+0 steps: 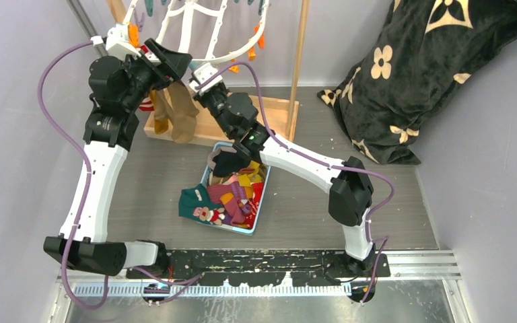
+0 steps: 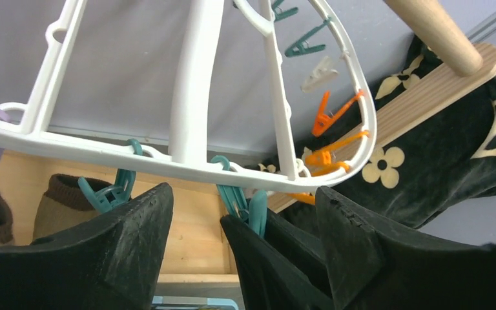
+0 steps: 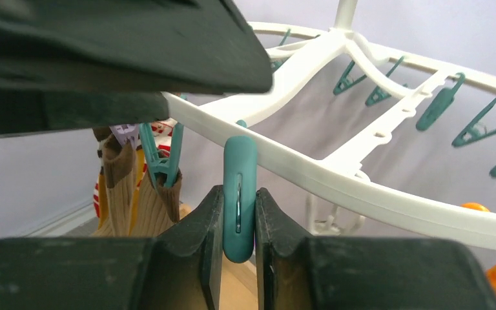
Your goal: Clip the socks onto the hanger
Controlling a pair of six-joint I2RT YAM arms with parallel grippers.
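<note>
The white hanger (image 2: pixel 194 97) carries teal, orange and lilac clips. My right gripper is shut on a teal clip (image 3: pixel 239 168) at the hanger's front rim. My left gripper is open around that area, its fingers on either side of the clip, not closed on it. Brown socks (image 3: pixel 119 194) hang from clips to the left, with striped ones behind them; in the top view they (image 1: pixel 178 114) hang over the wooden base.
A blue bin (image 1: pixel 256 208) of folded socks sits below the hanger. A wooden post (image 1: pixel 299 47) stands right of it. A black patterned cushion (image 1: pixel 417 87) fills the back right; the right floor is clear.
</note>
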